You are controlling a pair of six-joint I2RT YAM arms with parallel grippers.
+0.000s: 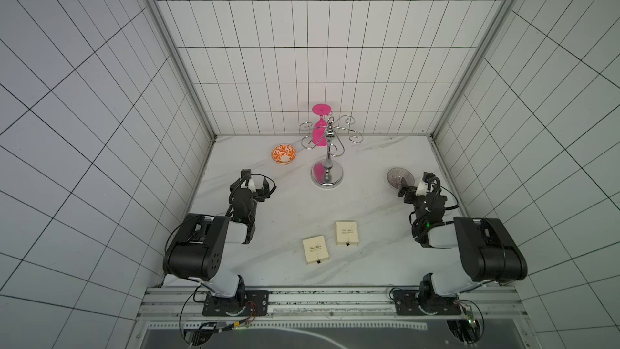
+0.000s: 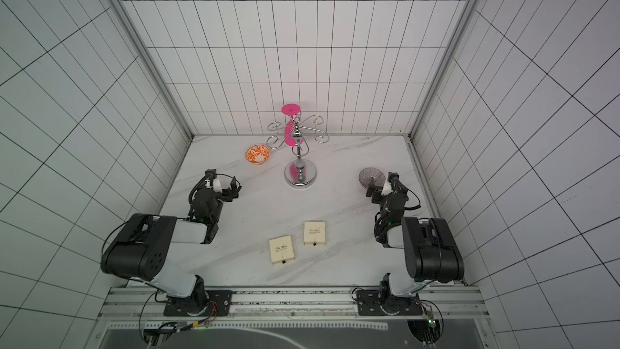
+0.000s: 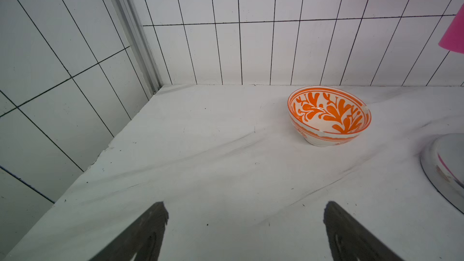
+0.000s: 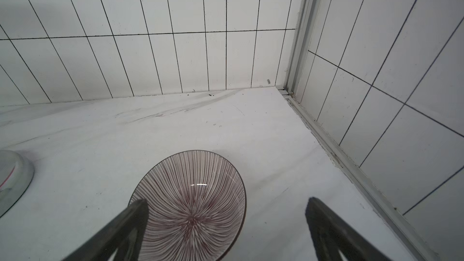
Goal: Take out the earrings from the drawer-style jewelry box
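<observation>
Two small cream boxes with dark print and a dark tab on the front lie flat and closed near the table's front middle. One cream box [image 1: 315, 250] is slightly turned and nearer the front edge; the other cream box [image 1: 346, 233] lies to its right and a bit farther back. No earrings show in any view. My left gripper is open and empty, over the left side of the table, well away from both boxes. On the right side, my right gripper also stands open, with the near part of a striped bowl in view behind its left finger.
A chrome stand [image 1: 327, 171] with curling arms rises at the back middle, a pink wine glass hanging upside down from it. An orange-patterned bowl [image 3: 328, 111] sits back left. The brown-striped bowl [image 4: 193, 203] is by the right gripper. The table's centre is clear.
</observation>
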